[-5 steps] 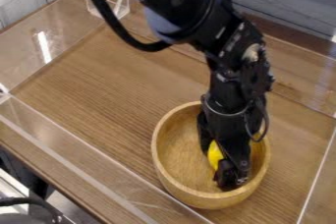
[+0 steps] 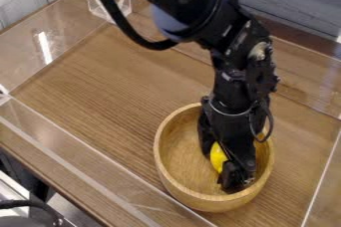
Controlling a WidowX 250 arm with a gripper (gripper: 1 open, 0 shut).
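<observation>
A round wooden bowl [image 2: 182, 161] sits at the lower right of the table. My black gripper [image 2: 229, 159] reaches down into it from above, its fingers around a yellow object [image 2: 217, 156] that is mostly covered by them. I cannot tell whether the fingers are closed on it.
The wooden table [image 2: 94, 102] is bare to the left of the bowl. A clear container [image 2: 107, 2] stands at the top left edge. Black cables lie at the lower left corner.
The arm and gripper have shifted very slightly; the bowl and the yellow object look almost the same as before.
</observation>
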